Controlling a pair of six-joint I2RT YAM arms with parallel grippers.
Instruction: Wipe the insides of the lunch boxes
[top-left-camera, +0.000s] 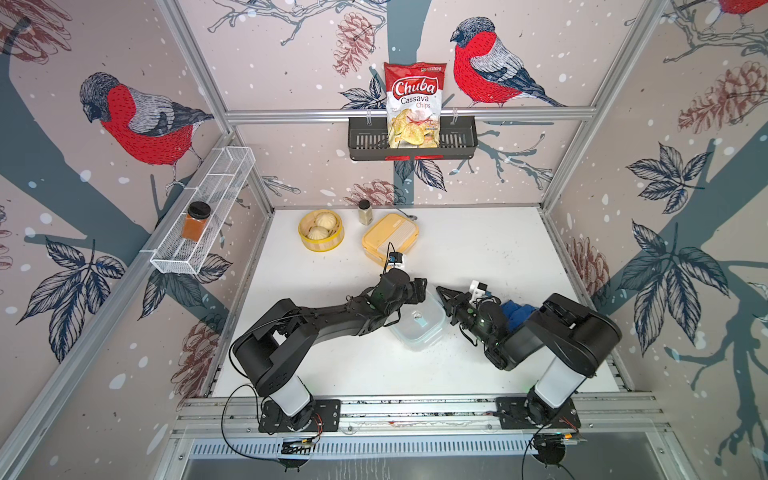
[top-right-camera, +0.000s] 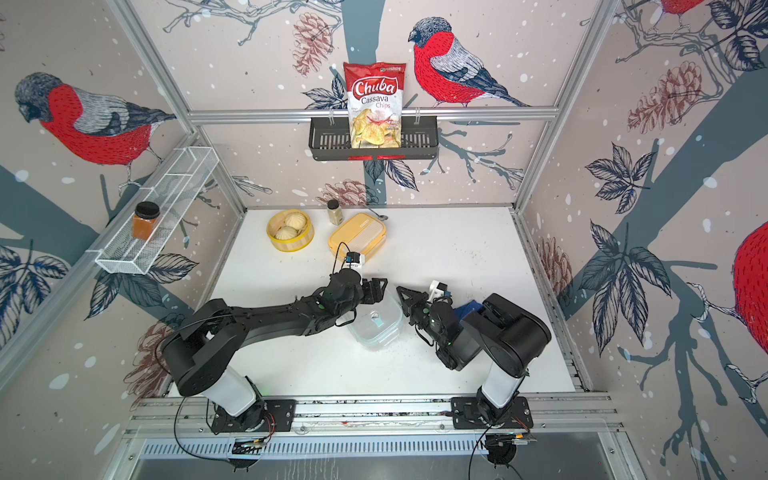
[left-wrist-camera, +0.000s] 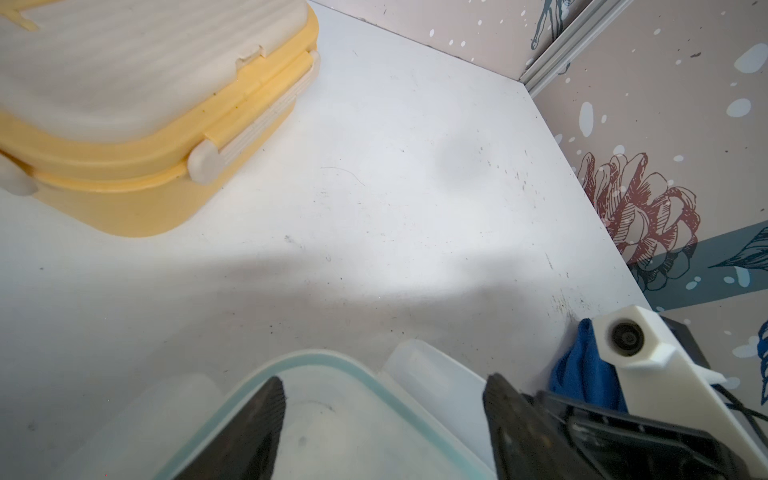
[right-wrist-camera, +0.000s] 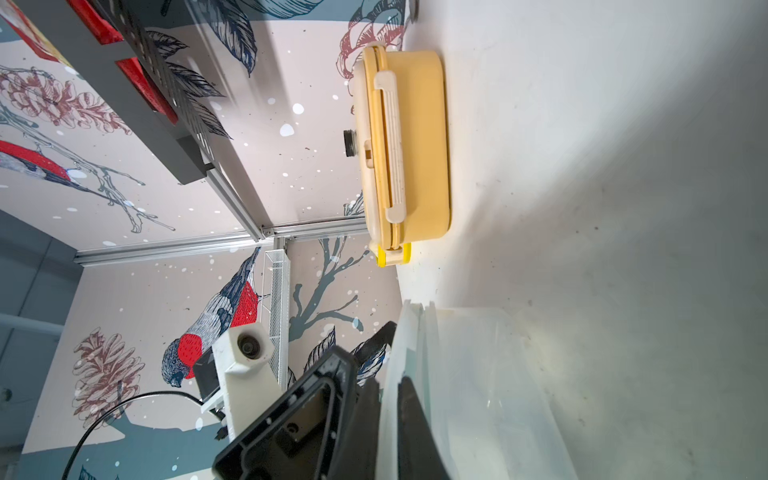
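Note:
The clear lunch box (top-left-camera: 420, 326) lies at mid-table, its lid (left-wrist-camera: 352, 432) bordered by a teal seal and with side flaps hanging out. In the right wrist view the right gripper is shut on the lid's edge, beside the box wall (right-wrist-camera: 496, 384). Whether the lid is raised, I cannot tell. Over the lid, the left gripper is open, nothing between its fingers. Behind stands the yellow lunch box (top-left-camera: 390, 238), its pale lid on. A blue cloth (top-left-camera: 520, 312) lies partly hidden behind the right arm.
At the back left are a yellow steamer (top-left-camera: 301, 230) with buns and a spice jar (top-left-camera: 365, 213); a spoon (top-left-camera: 408, 216) lies near the yellow box. The table's back right and front are clear. Both grippers are close together over the box.

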